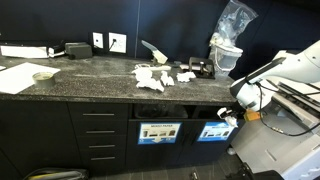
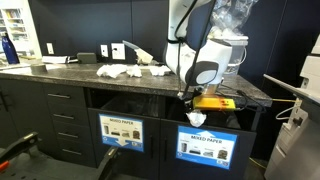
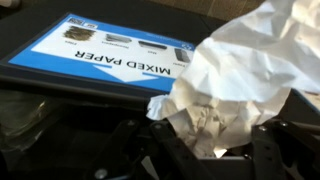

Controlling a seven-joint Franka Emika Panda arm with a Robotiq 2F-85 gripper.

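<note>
A crumpled sheet of white paper fills the right side of the wrist view, pinched in my gripper, which is shut on it. In exterior view 2 the same paper hangs below the arm's hand, over the right-hand open drawer. That drawer's front carries a blue and white "MIXED PAPER" label. More crumpled white paper lies in several pieces on the dark countertop. The fingers' grip is partly hidden behind the paper.
A second open drawer, with a matching label, stands to the left. On the counter are a round tin, a black box and a bag-lined white bucket near the arm.
</note>
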